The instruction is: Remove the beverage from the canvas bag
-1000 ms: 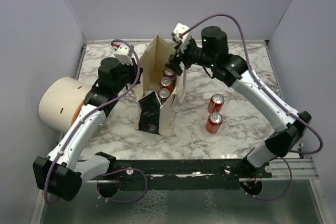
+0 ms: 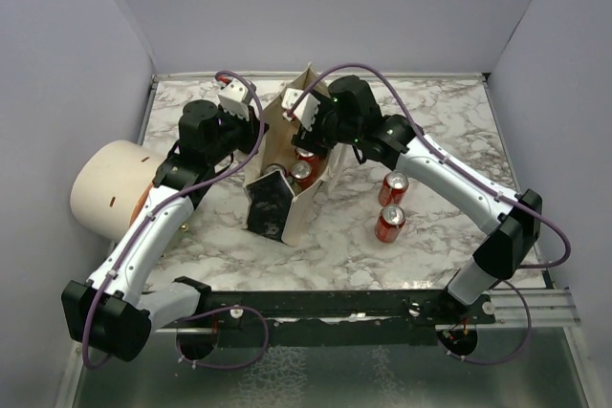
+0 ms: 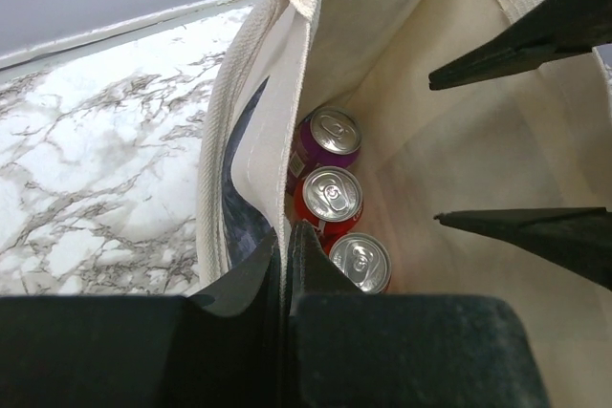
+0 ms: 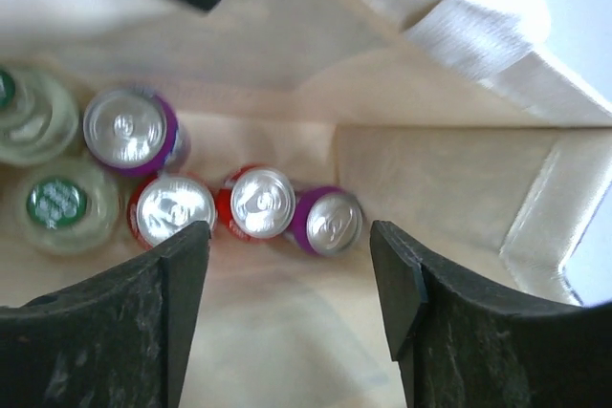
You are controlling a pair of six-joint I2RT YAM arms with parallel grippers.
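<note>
The beige canvas bag (image 2: pixel 307 93) stands upright on the table with its mouth up. My left gripper is shut on its rim, the cloth edge running between the fingers. Over the bag's mouth my right gripper is open; its two fingers also reach in from the right of the left wrist view. Below lie several drinks: red cans (image 4: pixel 263 203), purple cans (image 4: pixel 331 221) and clear bottles with green caps (image 4: pixel 57 203). No can sits between the right fingers. In the top view the right arm hides part of the bag's inside.
Two red cans (image 2: pixel 393 187) stand on the marble table right of the bag. A cream cylindrical object (image 2: pixel 110 188) lies at the left edge. The table front right is clear.
My right gripper has come forward and left from the bag's back right over its inside. The left gripper and bag rim have moved a little to the right.
</note>
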